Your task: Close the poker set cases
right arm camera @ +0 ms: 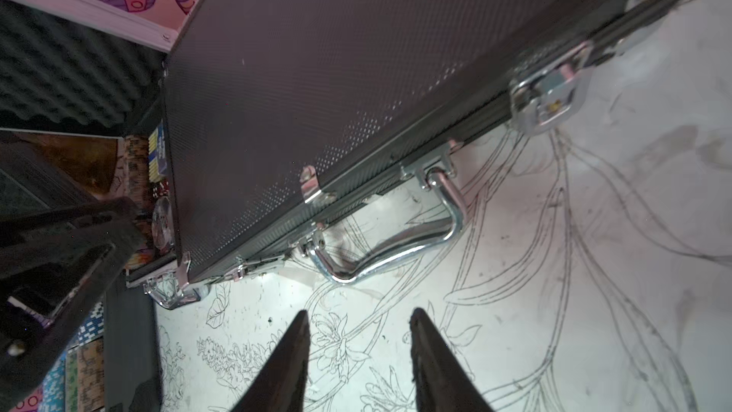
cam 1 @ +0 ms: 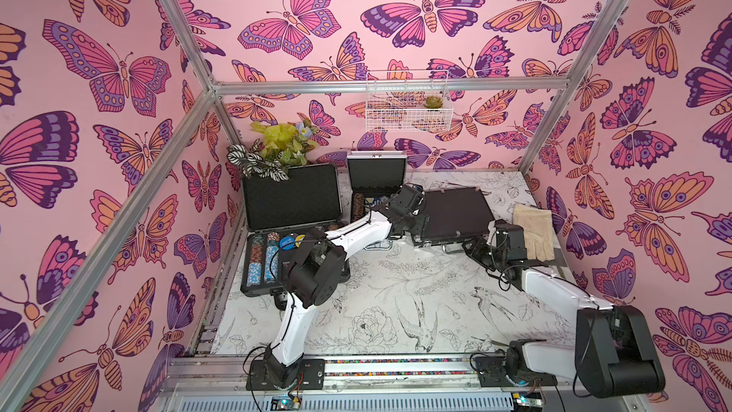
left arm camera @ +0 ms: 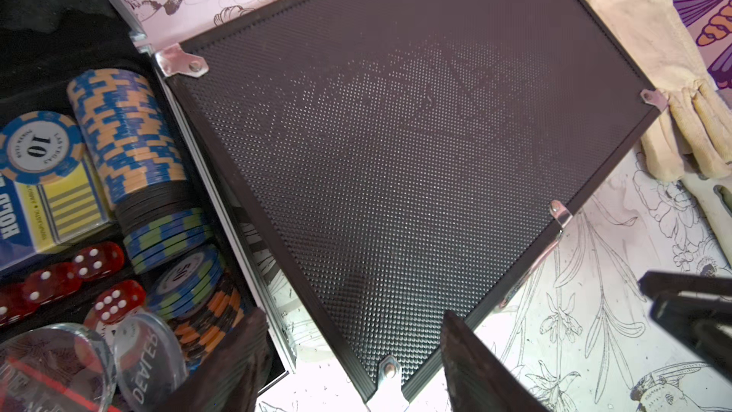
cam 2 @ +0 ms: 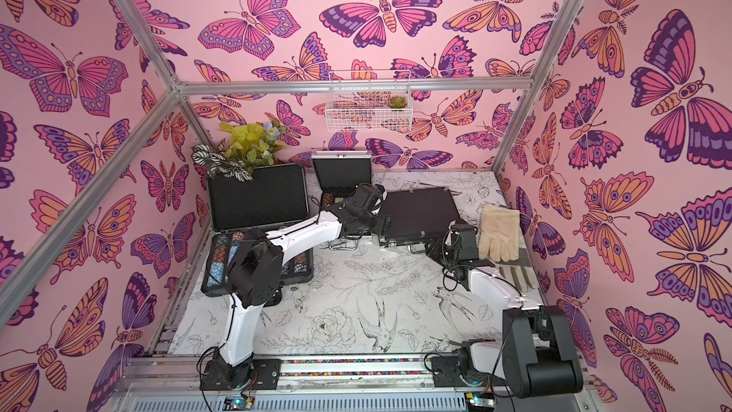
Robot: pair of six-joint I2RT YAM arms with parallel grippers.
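Note:
The right-hand black case (cam 1: 457, 215) lies with its lid down. Its metal handle (right arm camera: 389, 251) and a front latch (right arm camera: 549, 99) face the right gripper; whether the latch is fastened I cannot tell. The middle case (cam 1: 377, 175) stands with its lid up, chips and red dice (left arm camera: 99, 259) inside. The large left case (cam 1: 291, 197) is open too, lid upright. My left gripper is open over the right-hand case's near-left corner, nothing between its fingers. In front of the handle, my right gripper has its fingers apart, with only tabletop showing between them.
Beige gloves (cam 1: 533, 230) lie right of the closed case. Flowers (cam 1: 286, 145) stand behind the left case's lid. A wire basket (cam 1: 408, 110) hangs on the back wall. The front middle of the table (cam 1: 411, 305) is clear. Both grippers are close together.

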